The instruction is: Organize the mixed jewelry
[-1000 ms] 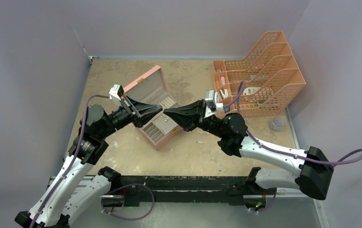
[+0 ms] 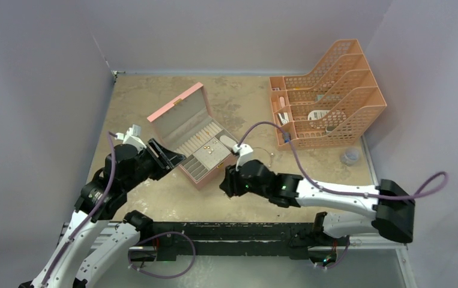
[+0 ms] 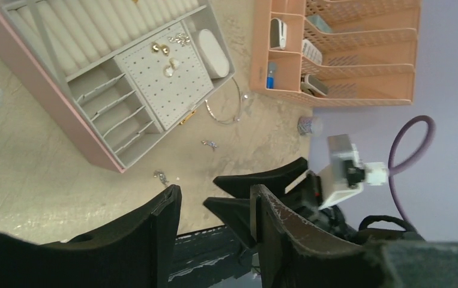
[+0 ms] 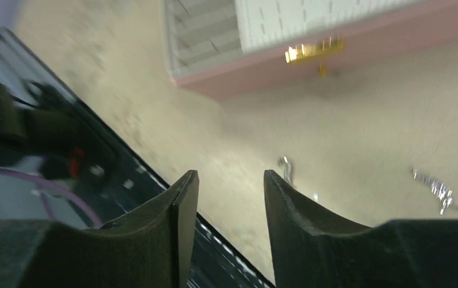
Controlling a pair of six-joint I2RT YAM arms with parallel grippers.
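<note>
A pink jewelry box (image 3: 46, 114) stands open, with ring rolls, slots and a perforated panel (image 3: 166, 90) holding gold and silver earrings. My left gripper is open and empty above the box's left side. My right gripper is open and empty, lowered in front of the box, over small silver pieces on the table: one piece (image 4: 287, 171) near its fingertips and another (image 4: 439, 189) to the right. A silver bracelet (image 3: 226, 120) lies beside the box.
An orange organizer (image 2: 340, 132) with small items stands at the back right, a small clear cup (image 2: 350, 156) at its front. The table's front edge is close below my right gripper. Bare table (image 2: 136, 99) shows at the back left.
My right gripper has swung down toward the front of the box, close to the loose pieces. My left gripper has drawn back to the left and opened.
</note>
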